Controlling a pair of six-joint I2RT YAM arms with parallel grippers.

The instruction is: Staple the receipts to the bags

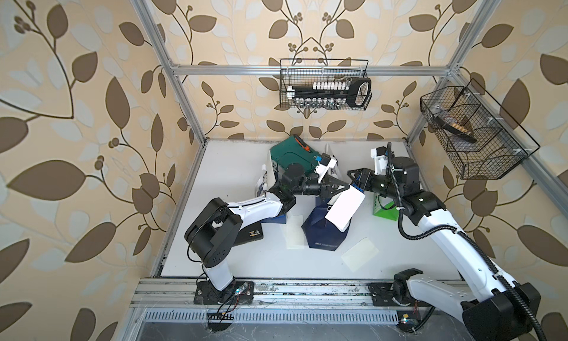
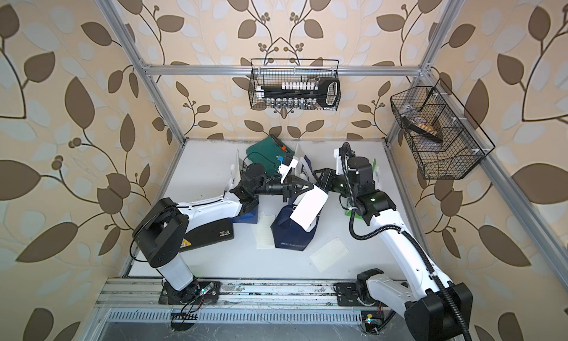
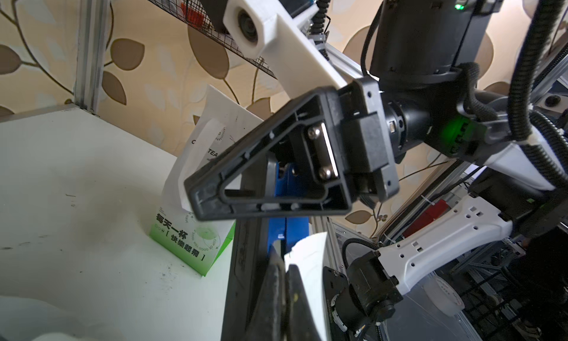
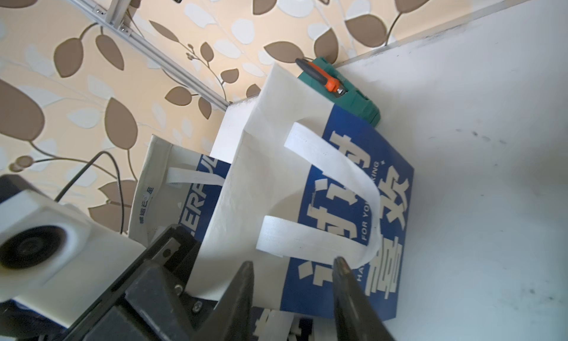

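A white receipt (image 1: 345, 209) hangs from my left gripper (image 1: 346, 187), whose fingertips are pressed together in the left wrist view. Directly below is a dark blue bag (image 1: 326, 231), its top hidden by the receipt and gripper; whether its rim is also pinched cannot be told. My right gripper is shut on a blue stapler (image 3: 288, 219), with its large black finger (image 3: 266, 163) across it. The stapler's lower end is close beside the left fingertips and the paper (image 3: 310, 264); contact is unclear.
A green-and-white bag (image 3: 198, 228) stands right. White-and-blue bags (image 4: 242, 205) stand behind the left arm, near a green case (image 1: 293, 151). Two pale papers lie flat: one at front right (image 1: 359, 254), one left of the dark bag (image 1: 294, 231). A black box (image 2: 207, 233) lies left.
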